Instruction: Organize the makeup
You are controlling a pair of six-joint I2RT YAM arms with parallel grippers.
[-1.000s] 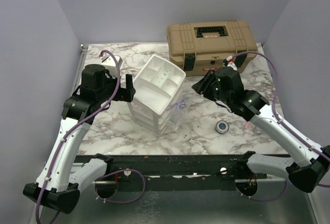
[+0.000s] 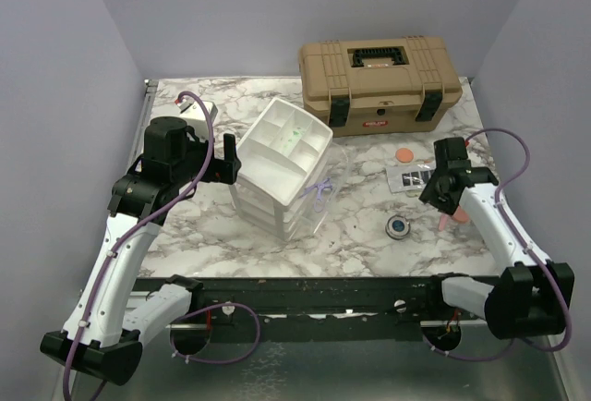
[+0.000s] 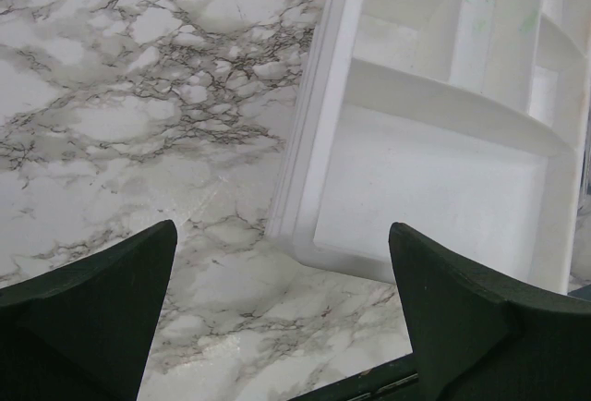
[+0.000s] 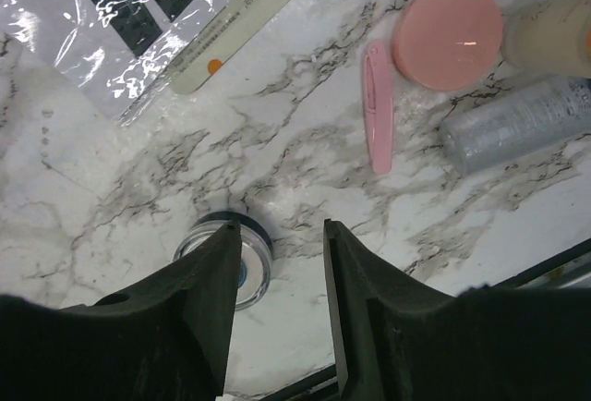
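Note:
My left gripper (image 2: 227, 160) stands open beside the upper left of the white drawer organizer (image 2: 282, 147), whose empty top compartments show in the left wrist view. Purple scissors (image 2: 316, 187) lie in its clear pulled-out drawer. My right gripper is open over the table, above a round lidded jar (image 4: 226, 258). Around it lie a pink slim item (image 4: 378, 105), a pink round compact (image 4: 446, 36), a grey tube (image 4: 512, 124), a cream bottle (image 4: 554, 36) and a clear packet (image 4: 129, 22) over a pale flat item (image 4: 235, 31).
A large tan toolbox (image 2: 379, 91) stands closed at the back right. The marble table (image 2: 360, 235) is bare between the organizer and the small items, and left of the organizer. Its dark front edge runs below.
My right gripper has moved rightward from near the organizer's drawer to over the small items at the table's right. The left arm has barely moved.

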